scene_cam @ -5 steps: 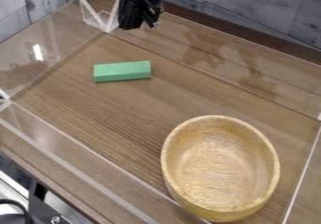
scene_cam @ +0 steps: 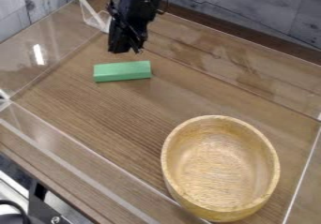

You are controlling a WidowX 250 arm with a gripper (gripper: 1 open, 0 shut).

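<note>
A green rectangular block (scene_cam: 122,71) lies on the wooden table in the left middle. Above and behind it hangs the dark gripper (scene_cam: 120,44) at the end of the arm reaching in from the top; it looks shut, with nothing visible between its fingers. A pale yellow round bowl (scene_cam: 220,201) sits at the lower right, empty.
The wooden table (scene_cam: 88,125) is mostly clear. A dark wooden wall (scene_cam: 251,12) runs along the back right, and the table's edge shows at the lower left with dark space beyond.
The gripper has come down and forward toward the green block. The block and bowl have not moved.
</note>
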